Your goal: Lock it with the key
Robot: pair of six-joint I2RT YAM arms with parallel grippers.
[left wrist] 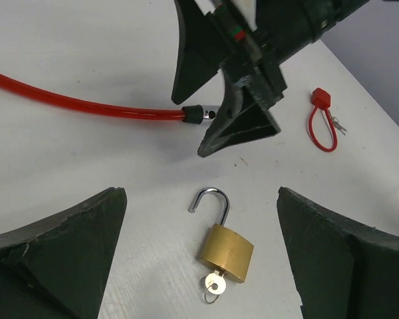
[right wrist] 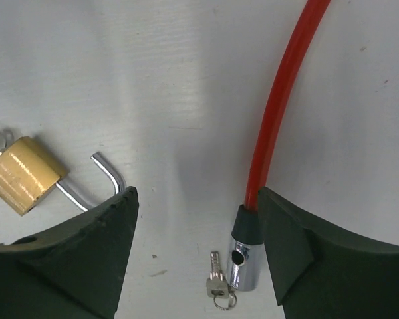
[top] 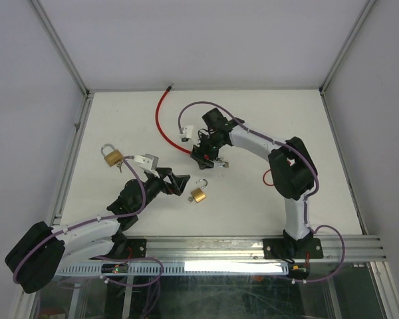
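Note:
A small brass padlock with its shackle open lies between my arms, a round key in its bottom. My left gripper stands open just left of it. My right gripper hangs open over a red cable lock, around its silver end fitting. A loose key lies beside that fitting, just below the right fingers in the right wrist view.
A larger padlock with a key lies at the back left. A red wire seal lock with keys is on the right. The board's front middle is mostly clear.

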